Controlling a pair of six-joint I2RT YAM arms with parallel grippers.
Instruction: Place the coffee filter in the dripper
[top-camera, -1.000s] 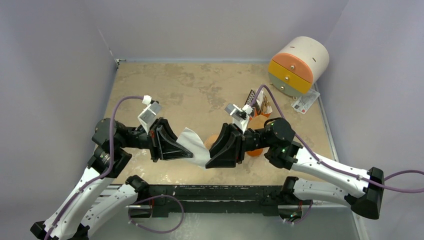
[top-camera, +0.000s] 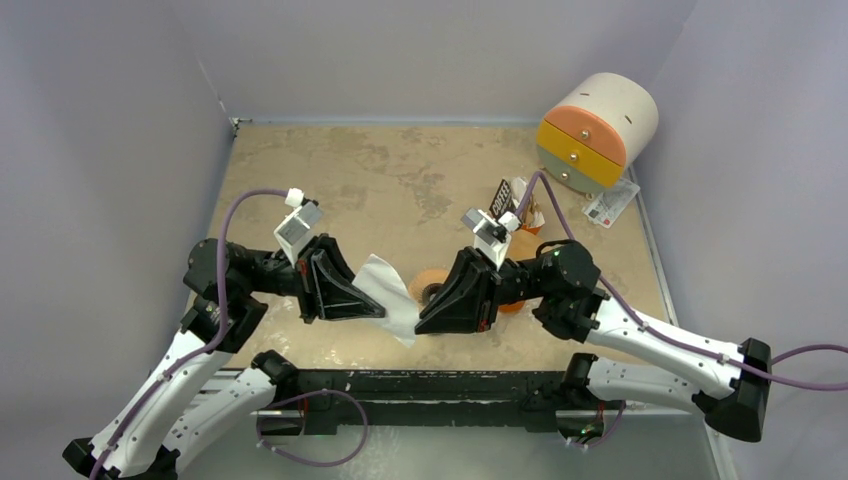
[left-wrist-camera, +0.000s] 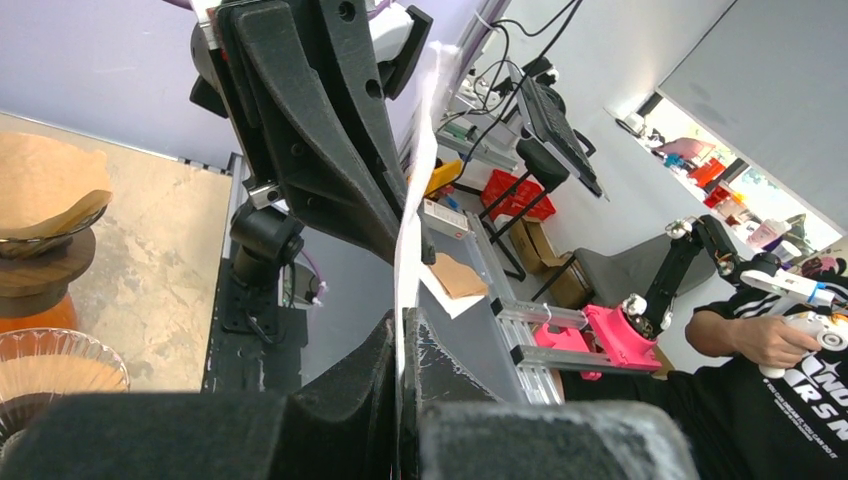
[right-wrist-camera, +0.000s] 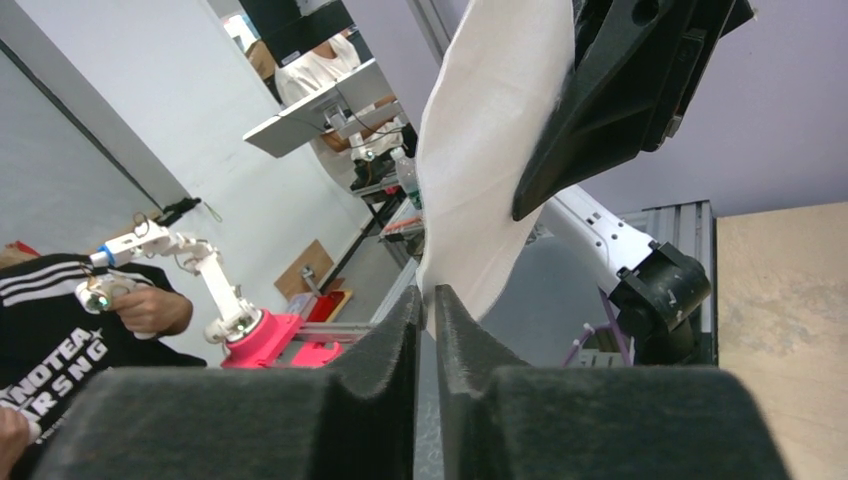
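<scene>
A white paper filter (top-camera: 390, 295) hangs upright between my two grippers over the front middle of the table. My left gripper (top-camera: 378, 311) is shut on it, the paper pinched edge-on in the left wrist view. My right gripper (top-camera: 424, 326) has its fingertips at the filter's edge (right-wrist-camera: 490, 140); in the right wrist view they are close together at the paper, and whether they grip it is unclear. The dripper (left-wrist-camera: 40, 265), on a wooden ring, holds brown paper and stands behind the grippers, largely hidden from above.
A glass vessel (left-wrist-camera: 60, 370) stands by the dripper. A small drawer box (top-camera: 585, 135) and a basket of packets (top-camera: 515, 205) sit at the back right. The back left of the table is clear.
Over the last second my right gripper has shifted slightly rightward. The filter's lower part hangs a little lower; my left gripper has barely moved.
</scene>
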